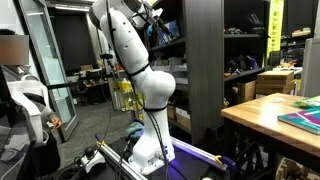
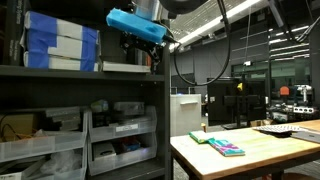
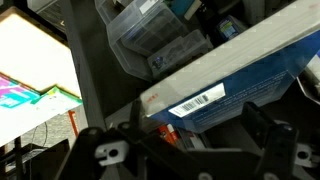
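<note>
My gripper is open up by the top shelf, its dark fingers point(image 3: 262, 128) spread apart along the bottom of the wrist view. Just beyond them lies a blue and white box point(image 3: 235, 100) with a barcode label; I cannot tell whether they touch it. In exterior view 2 the blue cover on my arm shows at the upper shelf's right end, close to the dark gripper parts. Exterior view 1 has the gripper high at its top edge, near a blue patch point(image 1: 168, 31), with the fingers too small to make out.
More blue and white boxes point(image 2: 62, 47) fill the upper shelf to the left. Clear plastic bins point(image 2: 125, 127) stand on the shelves below. A wooden table point(image 1: 262, 115) carries colourful flat packets point(image 2: 226, 147). Dark shelf boards and uprights are close around the gripper.
</note>
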